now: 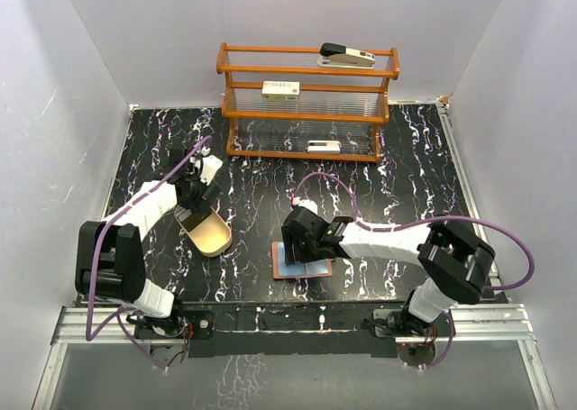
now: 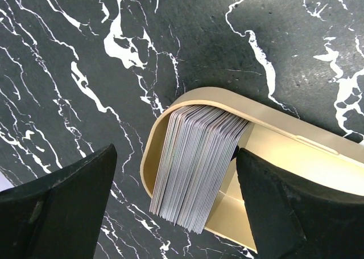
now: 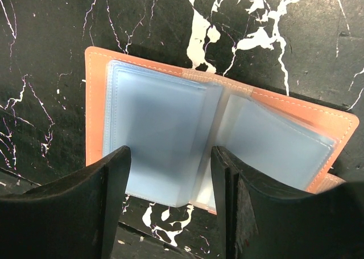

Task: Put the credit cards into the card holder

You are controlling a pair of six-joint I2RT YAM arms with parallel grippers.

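Observation:
A cream oval tray point(image 1: 212, 238) at the left of the table has a stack of credit cards point(image 2: 196, 162) standing on edge in its far end. My left gripper is open over that end, one finger to each side of the stack; neither visibly pinches a card. The card holder point(image 3: 153, 122), an orange-brown booklet with clear bluish sleeves, lies opened flat near the front middle. Above its sleeves stands my right gripper, its fingers parted with nothing seen between them. Whether its tips touch the sleeves, I cannot tell.
Behind the work area stands a wooden rack point(image 1: 306, 114) bearing a stapler point(image 1: 346, 56), a small box point(image 1: 280, 90) and a small white item point(image 1: 324, 147). Dark marbled table point(image 1: 257, 189) between the tray and the holder is bare.

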